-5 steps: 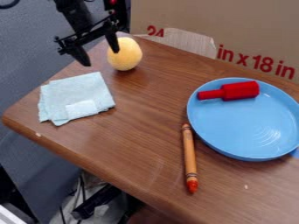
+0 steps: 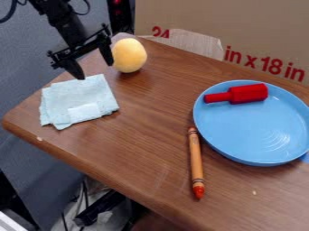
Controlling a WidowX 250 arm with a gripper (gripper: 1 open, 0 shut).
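Note:
My black gripper (image 2: 92, 63) hangs at the upper left with its fingers spread apart and nothing visible between them, low over the back edge of a folded pale blue cloth (image 2: 78, 104) and beside a yellow ball-like object (image 2: 129, 55). Whether a fingertip touches either is unclear. A blue plate (image 2: 254, 135) on the right holds a red cylinder with a handle (image 2: 247, 92). An orange crayon (image 2: 196, 164) lies left of the plate.
A cardboard box (image 2: 229, 27) stands along the back of the wooden table (image 2: 133, 158). The table's middle is clear, and its left edge drops to a grey floor.
My gripper has moved down and slightly to the left, toward the cloth. The objects on the table look unchanged.

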